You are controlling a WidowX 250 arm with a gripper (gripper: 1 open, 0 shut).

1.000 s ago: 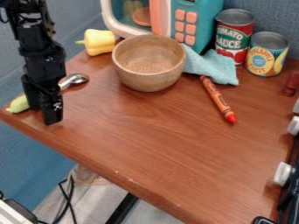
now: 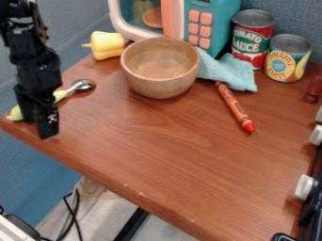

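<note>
The black gripper [image 2: 38, 115] hangs at the left edge of the wooden table [image 2: 176, 169], low beside a spoon [image 2: 78, 88] with a pale yellow-green handle. Part of that handle is hidden behind the gripper; whether the fingers hold it I cannot tell. A wooden bowl [image 2: 160, 75] sits at the back centre, with a teal cloth [image 2: 229, 72] to its right and an orange crayon [image 2: 235, 107] lying in front of the cloth.
At the back stand a toy microwave [image 2: 201, 26], a yellow pepper-shaped object [image 2: 105, 44], a tomato can [image 2: 250, 42] and another can [image 2: 287, 59]. A black appliance [image 2: 306, 188] lines the right edge. The table's front middle is clear.
The gripper has shifted slightly to the left over the last second. The other objects look unmoved.
</note>
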